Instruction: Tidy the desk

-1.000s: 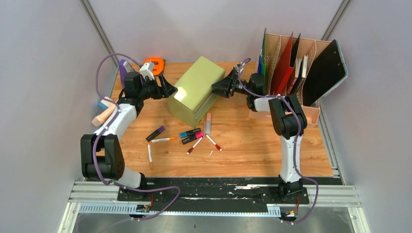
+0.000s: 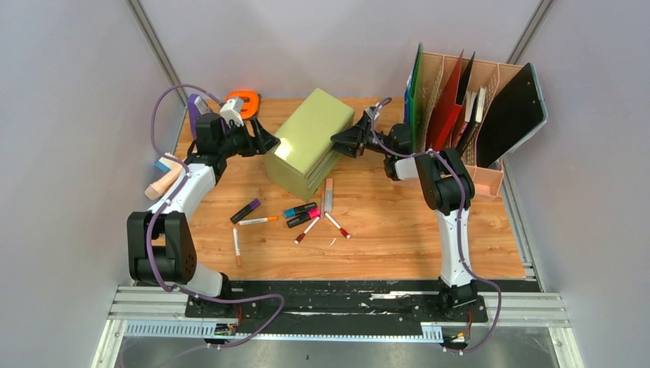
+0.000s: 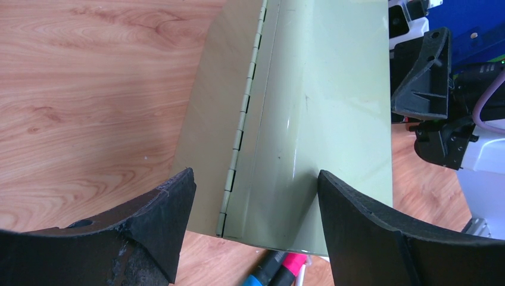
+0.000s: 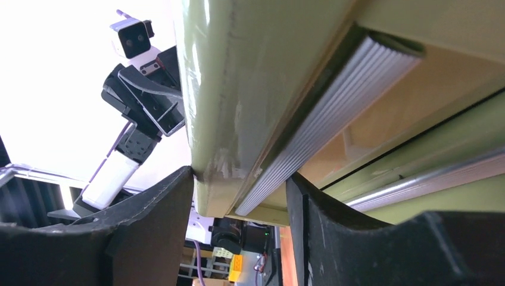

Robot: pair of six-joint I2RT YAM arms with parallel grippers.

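A pale green box (image 2: 313, 130) with drawers stands angled at the back middle of the desk. My left gripper (image 2: 274, 140) is at its left side; in the left wrist view its fingers (image 3: 357, 208) stand apart on either side of the hinged edge. On the box's right side, my right gripper (image 2: 339, 144) is at the drawer front. The right wrist view has its fingers (image 4: 178, 196) apart, with the box's edge and a silver ridged strip (image 4: 333, 113) between the tips. Whether the fingertips press on the box cannot be told.
Several markers (image 2: 301, 219) lie on the desk in front of the box. An organizer (image 2: 487, 181) holding folders stands back right. An orange ring-shaped object (image 2: 244, 98) sits behind my left gripper. The desk's front right is clear.
My right arm has shifted slightly left, its gripper moving a little closer against the drawer side. The left arm and the box show no visible movement.
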